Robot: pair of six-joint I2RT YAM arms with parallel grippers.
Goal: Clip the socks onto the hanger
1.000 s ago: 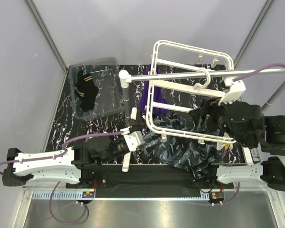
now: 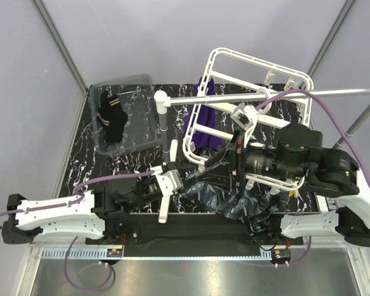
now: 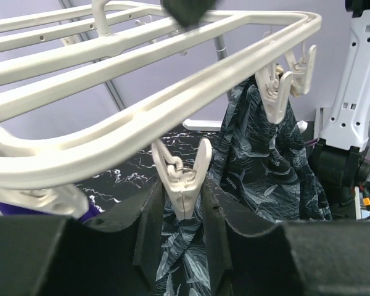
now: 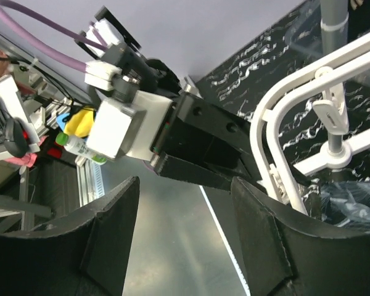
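The white hanger (image 2: 259,60) hangs tilted from the rail. In the left wrist view, an empty white clip (image 3: 184,185) sits between the fingers of my left gripper; the fingers stand slightly apart, and whether they press on it cannot be told. My right gripper is open, the hanger's corner beside one finger and the left arm (image 4: 135,120) beyond the gap. Black socks with tan stripes (image 2: 114,117) lie in the bin. A purple sock (image 2: 205,123) shows behind the hanger's left side. Dark patterned cloth (image 3: 243,142) hangs beneath other clips (image 3: 274,95).
The clear plastic bin (image 2: 151,120) stands at back left. A grey rail (image 2: 234,97) crosses above the hanger, with its post and white foot (image 2: 164,209) close to my left gripper. Black marbled table (image 2: 80,163) shows free at the left.
The hanger, already tilted, has swung a little further. My right gripper has moved left, toward the hanger's near left corner and the left gripper. The left arm has shifted only slightly.
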